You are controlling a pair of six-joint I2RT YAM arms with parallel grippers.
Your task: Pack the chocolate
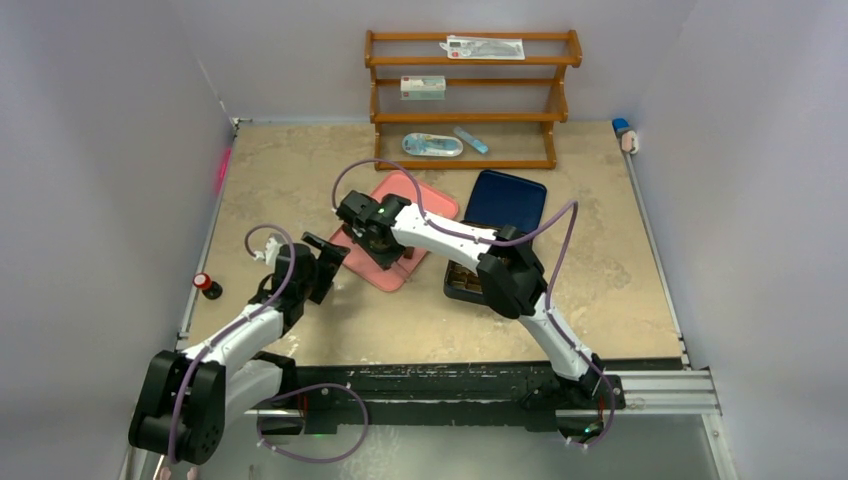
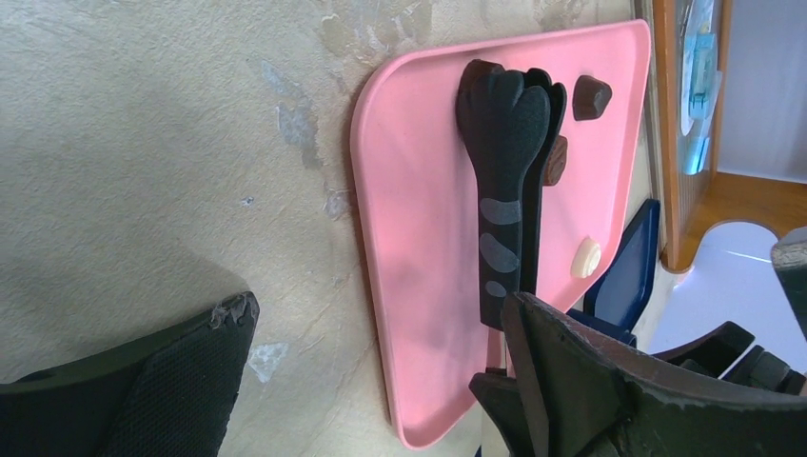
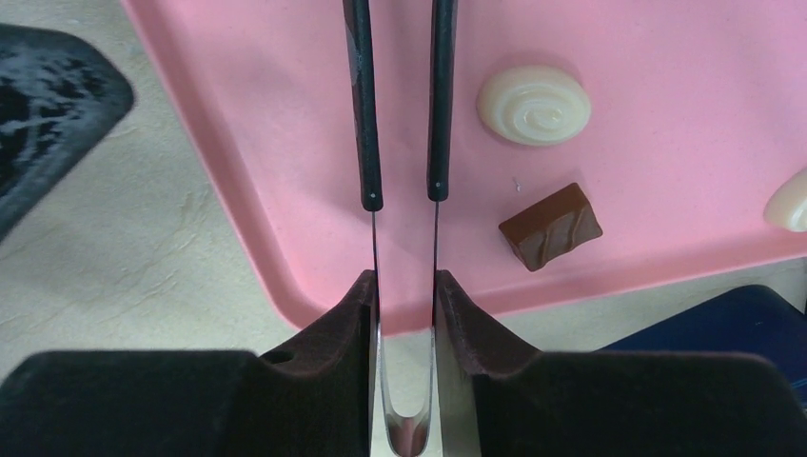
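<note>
A pink tray (image 1: 370,270) holds dark and white chocolates. In the left wrist view, dark chocolates (image 2: 591,95) and a white one (image 2: 585,257) show. My left gripper stands open at the tray's left side. My right gripper is over the tray, holding tongs (image 3: 365,114); their tips are apart with nothing visible between them. In the right wrist view, a white swirled chocolate (image 3: 534,105) and a brown chocolate (image 3: 550,227) lie beside the tongs. A black box with brown compartments (image 1: 462,280) is partly hidden under the right arm.
A blue tray (image 1: 510,195) lies behind the black box. A wooden rack (image 1: 465,117) with packages stands at the back. A small red-capped bottle (image 1: 208,286) is at the left. The front left of the table near the pink tray is clear.
</note>
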